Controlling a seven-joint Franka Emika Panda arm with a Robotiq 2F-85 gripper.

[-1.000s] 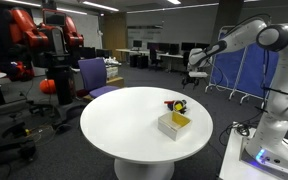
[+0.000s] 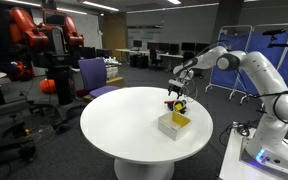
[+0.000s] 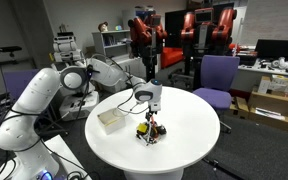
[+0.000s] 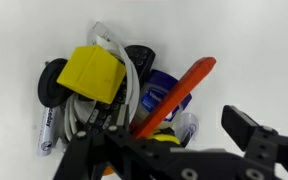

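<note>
Above the pile of small objects [image 2: 179, 105] on the round table, my gripper [image 3: 152, 112] points down with its fingers open. In the wrist view the gripper spans part of the pile, with one finger at each side. A long red-orange object [image 4: 184, 88] slants between the fingers, apparently not gripped. Near it are a yellow block [image 4: 94, 73], a blue round item [image 4: 156, 91] and a white cable [image 4: 130, 68]. A black round piece [image 4: 52, 84] and a silver cylinder [image 4: 50, 128] lie at the left. The gripper hides the pile's lower part.
An open-topped pale box [image 3: 111, 121] stands on the white table [image 2: 124, 112], apart from the pile. Something yellow [image 2: 181, 121] shows inside it. Much of the tabletop is bare. A purple chair [image 2: 96, 76] stands beyond the table.
The arm has come left and down until the gripper is over the pile. The pile and box look unmoved.
</note>
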